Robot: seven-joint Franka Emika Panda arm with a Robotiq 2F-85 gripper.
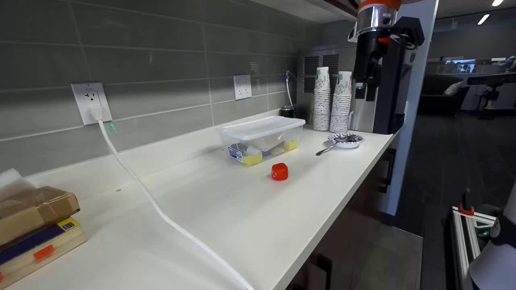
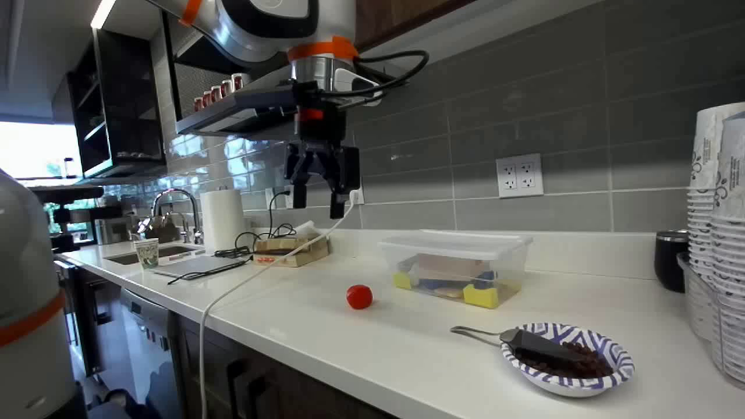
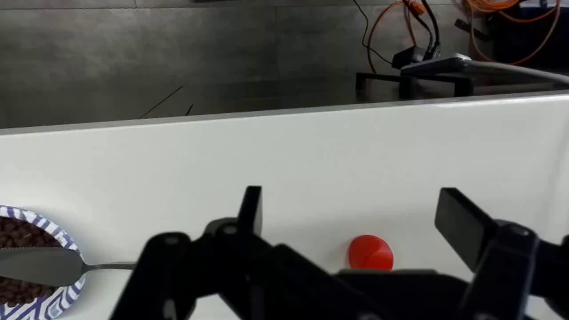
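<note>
A small red object (image 1: 279, 171), roundish with a flat face, rests by itself on the white counter; exterior view 2 shows the same red object (image 2: 359, 297) to the left of the lidded box. High above the counter hangs my gripper (image 2: 319, 203), pointing down. Its two fingers stand wide apart with nothing between them. From the wrist, the red object (image 3: 370, 253) appears below the open gripper, partly covered by the gripper's body. A patterned bowl (image 2: 567, 386) holds dark brown bits, and a dark-bladed server (image 2: 548, 345) with a metal handle lies across it.
A clear lidded box (image 2: 457, 244) stands against the wall. Stacked paper cups (image 1: 321, 104) are near the bowl. A white cable (image 1: 167, 220) crosses the counter toward its front edge (image 1: 338, 208). Cardboard boxes (image 1: 38, 212) sit at the other end. Counter around the red object is clear.
</note>
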